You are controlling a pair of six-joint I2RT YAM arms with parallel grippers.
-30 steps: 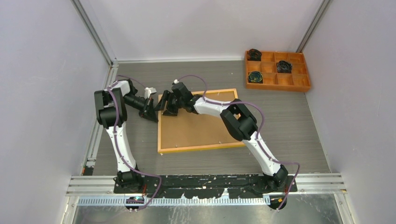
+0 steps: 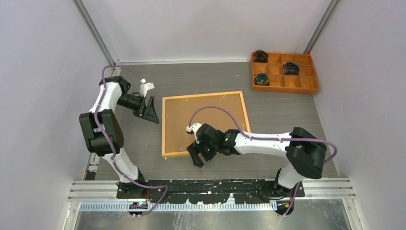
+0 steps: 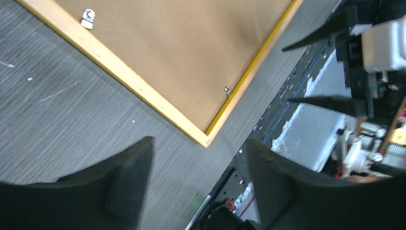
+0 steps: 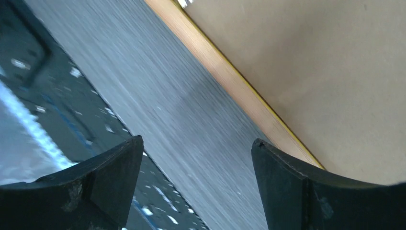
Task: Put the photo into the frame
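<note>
A wooden frame (image 2: 205, 94) with a brown board lies in the middle of the table, small metal clips on it in the left wrist view. No separate photo can be made out. My left gripper (image 2: 151, 114) stands just left of the frame, its fingers apart and blurred in its own view, nothing visible between them. My right gripper (image 2: 195, 154) hangs over the frame's near-left edge, open, with only table and frame edge (image 4: 225, 72) below it.
An orange compartment tray (image 2: 292, 82) with several dark coils sits at the back right. Bare table (image 2: 282, 115) lies right of the frame and behind it. Walls close in both sides.
My right gripper has swung from the frame's upper left toward the near edge. My left arm has risen and straightened, its gripper staying beside the frame's left side.
</note>
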